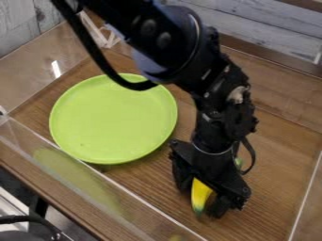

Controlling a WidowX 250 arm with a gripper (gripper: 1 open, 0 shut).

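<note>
My black gripper (209,185) is low over the wooden table, its open fingers around a yellow banana (201,196) that lies beneath it, partly hidden by the gripper. Whether the fingers touch the banana I cannot tell. A bright green plate (111,118) lies to the left of the gripper, on the table.
Clear walls edge the table (277,160) at left, front and right, with a wooden ledge and pale planks at the back. The banana's green far end, mostly hidden, shows just right of the gripper. The table's right part is clear.
</note>
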